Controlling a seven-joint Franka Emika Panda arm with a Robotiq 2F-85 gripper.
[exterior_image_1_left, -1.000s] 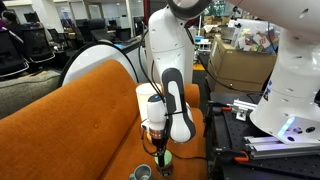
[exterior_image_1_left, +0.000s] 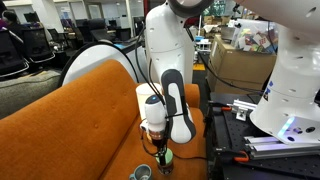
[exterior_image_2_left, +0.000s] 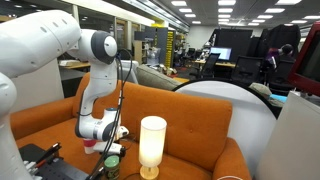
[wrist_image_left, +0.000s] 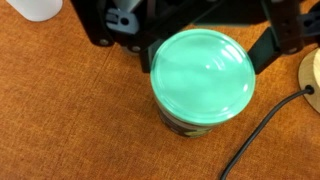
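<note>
A jar (wrist_image_left: 205, 78) with a pale green lid stands upright on the orange-brown surface, seen from above in the wrist view. My gripper is open over it, with dark fingers at the left and right of the lid's upper part. Nothing shows as clamped; whether either finger touches the lid I cannot tell. In exterior view 1 the gripper (exterior_image_1_left: 162, 155) reaches down to the green-topped jar (exterior_image_1_left: 167, 167) near the bottom edge. Exterior view 2 shows a green jar (exterior_image_2_left: 111, 167) low in the frame, just below the white arm's end.
A lit lamp (exterior_image_2_left: 152, 143) stands to the right of the jar, and its cable (wrist_image_left: 262, 129) runs beside the jar. A red and white cup (exterior_image_2_left: 89, 142) is on the left. In exterior view 1, a greyish round object (exterior_image_1_left: 142, 172) sits next to the jar. The sofa back (exterior_image_2_left: 190, 120) rises behind.
</note>
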